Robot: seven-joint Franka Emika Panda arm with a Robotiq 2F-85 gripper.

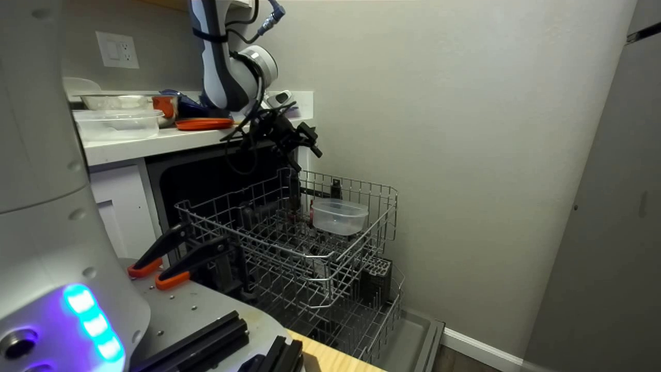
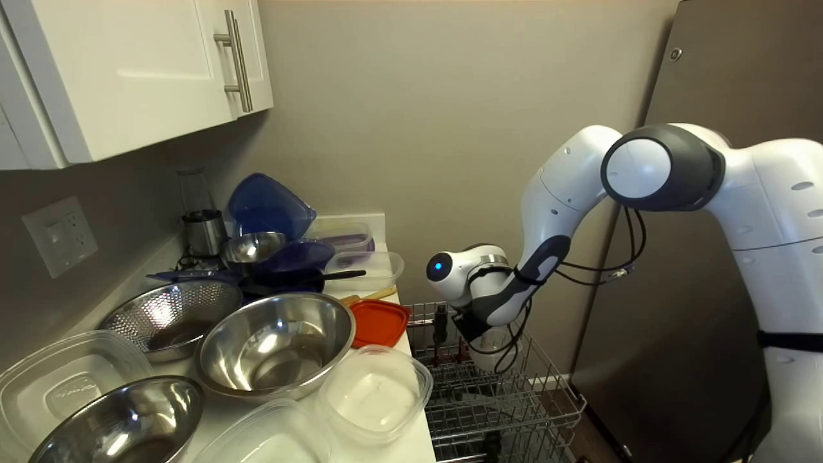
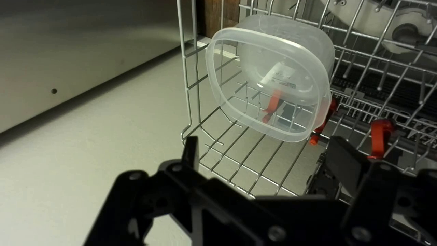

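A clear plastic container (image 3: 282, 45) rests in the upper dishwasher rack (image 1: 279, 243), near the rack's wall-side corner; its wide mouth faces my camera in the wrist view. In exterior view 1 the same container (image 1: 339, 217) sits right of my gripper (image 1: 310, 160), which hangs above the rack's back side. My gripper is open in the wrist view, its black fingers (image 3: 190, 151) spread wide and nothing between them. The container lies beyond the fingertips, apart from them. In exterior view 2 the arm hides the fingers.
The counter on the left holds steel bowls (image 2: 278, 347), a colander (image 2: 173, 316), clear containers (image 2: 375, 393) and a red lid (image 2: 378, 323). Red clips (image 3: 380, 137) stand in the rack. Below is the lower rack (image 1: 372, 328). A plain wall (image 1: 483, 155) borders the rack.
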